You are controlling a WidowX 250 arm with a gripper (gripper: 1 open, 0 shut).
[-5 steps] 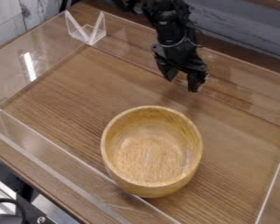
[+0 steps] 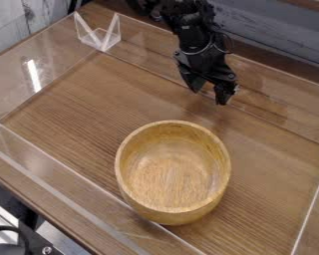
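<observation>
The black robot arm reaches down from the top of the view, with its gripper (image 2: 206,84) low over the wooden surface at the upper middle right. The gripper is dark and small in the view, so whether it holds anything, or how far its fingers stand apart, is hard to tell. A large empty yellow oval container (image 2: 171,197) sits at the lower middle.
A clear plastic object (image 2: 96,32) stands at the upper left. A dark cable (image 2: 16,231) lies at the bottom left corner. The left and right of the wooden surface are clear.
The arm and gripper have shifted very slightly; the container and the rest stay where they were.
</observation>
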